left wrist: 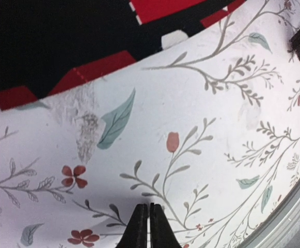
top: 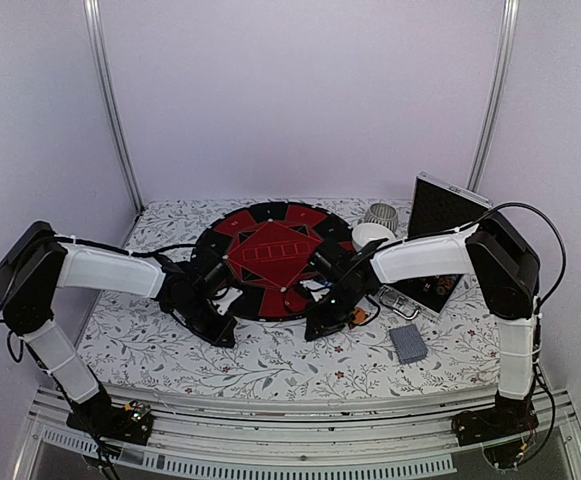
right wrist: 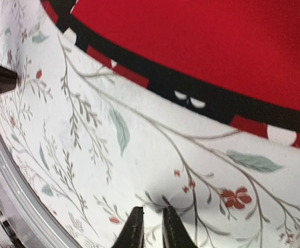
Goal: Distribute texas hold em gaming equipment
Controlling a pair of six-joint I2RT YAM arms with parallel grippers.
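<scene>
A round red-and-black poker mat lies at the table's centre. My left gripper hovers over the floral cloth just in front of the mat's near edge; in the left wrist view its fingers are shut with nothing visible between them. My right gripper is also in front of the mat, a little to the right; in the right wrist view its fingertips stand slightly apart over bare cloth, holding nothing.
An open case with contents stands at the right, beside a white round item and a ribbed cup. A grey card deck lies front right. The left side of the cloth is clear.
</scene>
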